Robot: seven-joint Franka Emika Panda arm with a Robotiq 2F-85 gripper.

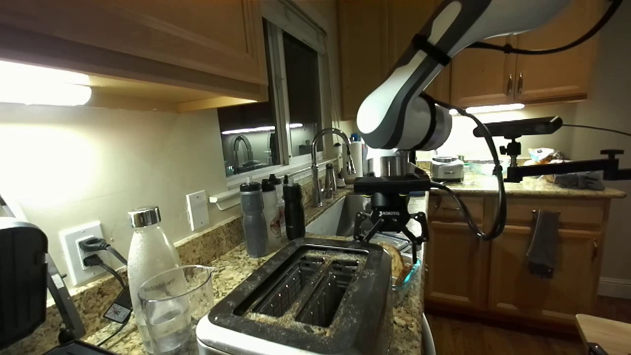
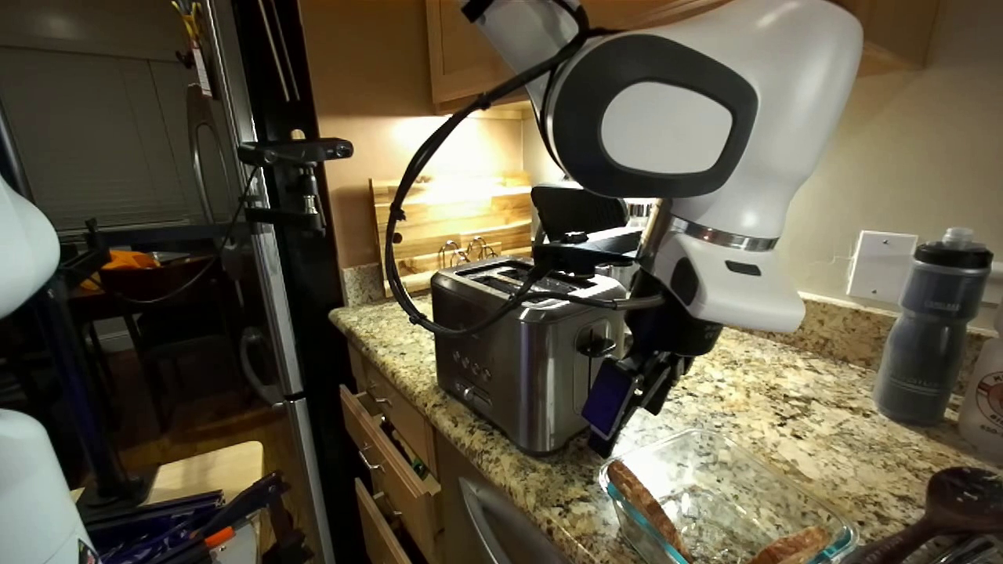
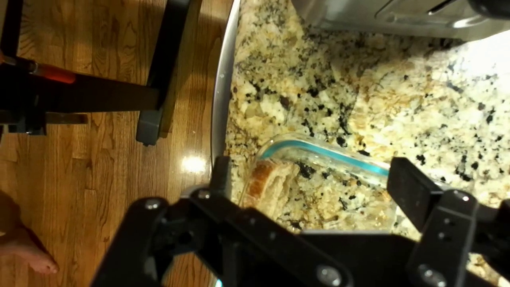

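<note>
My gripper is open above the glass container, its fingers wide apart with nothing held between them. One bread slice leans against the container's wall and shows between the fingers in the wrist view, nearer the left finger. In exterior view 2 that bread slice stands on edge along the near side, and a second piece of bread lies at the opposite end. The silver toaster stands beside the container; both its slots look empty from exterior view 1.
Bottles line the wall behind the toaster. A glass pitcher and a clear bottle crowd its other side. A dark spoon lies by the container. Bare granite extends toward the wall.
</note>
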